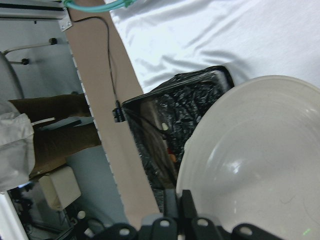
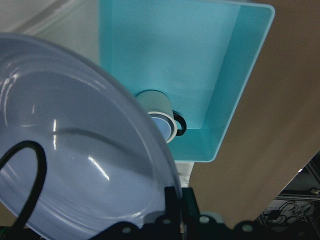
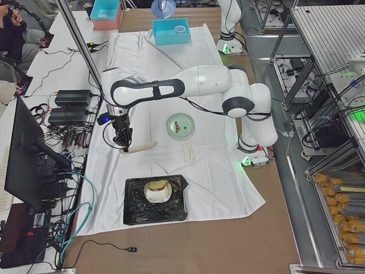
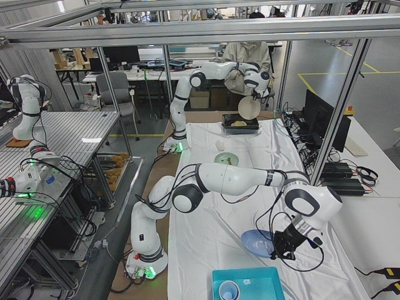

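Observation:
My left gripper is shut on a cream plate (image 1: 250,150), lifted and steeply tilted in the camera views, above and behind a black plastic-lined tray (image 3: 131,205). That tray holds a white dish with a yellowish item (image 3: 157,185). My right gripper is shut on a blue plate (image 2: 85,135), raised near a turquoise bin (image 2: 220,45) that holds a mug (image 2: 155,102). Between the two arms a green plate (image 3: 180,132) with small pieces lies on the white cloth.
A small pale flat item (image 3: 189,152) lies beside the green plate. Monitors, black boxes and cables (image 3: 34,171) crowd the table's left edge in the camera left view. The white cloth (image 3: 228,194) is largely clear around the tray.

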